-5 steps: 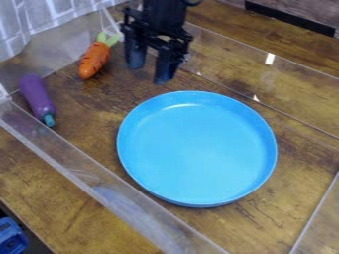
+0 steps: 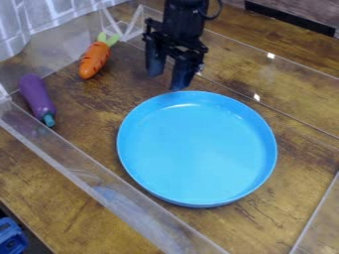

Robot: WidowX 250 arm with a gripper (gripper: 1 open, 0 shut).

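Note:
My dark gripper point(image 2: 167, 67) hangs at the top centre, above the wooden table behind the blue plate. Its two fingers point down and look spread apart, with nothing visible between them. The round blue plate point(image 2: 196, 151) fills the middle front. An orange carrot point(image 2: 94, 58) with a green top lies to the left of the gripper. A purple eggplant-like item point(image 2: 36, 96) lies at the far left.
Clear walls or rails point(image 2: 99, 189) run along the left side. A blue object point(image 2: 8, 236) is in the lower left corner. The wooden surface point(image 2: 272, 69) at the back right is clear.
My gripper has moved right over the last second, away from the carrot. The plate, carrot and purple item have stayed put.

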